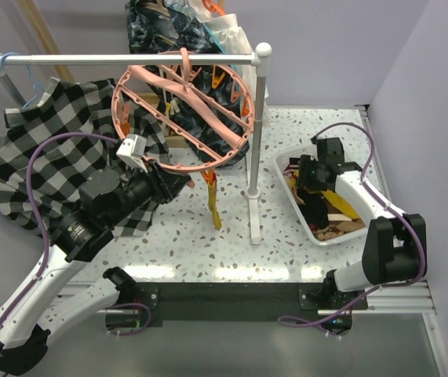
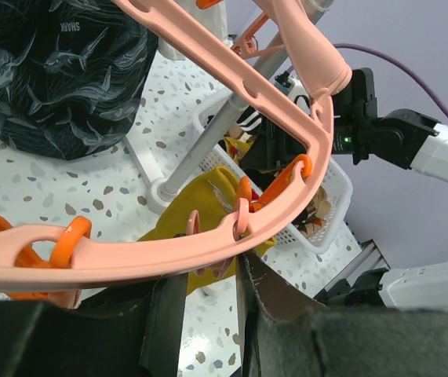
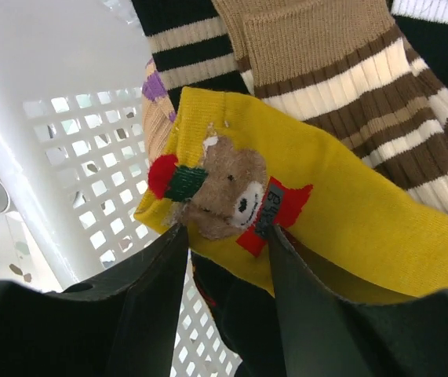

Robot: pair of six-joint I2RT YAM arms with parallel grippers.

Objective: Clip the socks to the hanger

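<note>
The round pink hanger (image 1: 196, 110) hangs from the rail, with a yellow sock (image 1: 213, 206) clipped to its front edge, dangling above the table. My left gripper (image 1: 183, 182) is at that front rim; in the left wrist view its fingers (image 2: 165, 314) are shut on a pink clip (image 2: 222, 267). Over the white basket, my right gripper stands open. Between and in front of its fingertips lies another yellow sock (image 3: 337, 208) with a bear's face, its top edge folded across the other socks.
Brown striped socks (image 3: 325, 71) and dark ones fill the white basket (image 1: 296, 206). A grey rack post (image 1: 256, 141) stands between hanger and basket. Checked cloth (image 1: 59, 145) hangs at left, a dark shark-print bag (image 2: 59, 71) behind the hanger.
</note>
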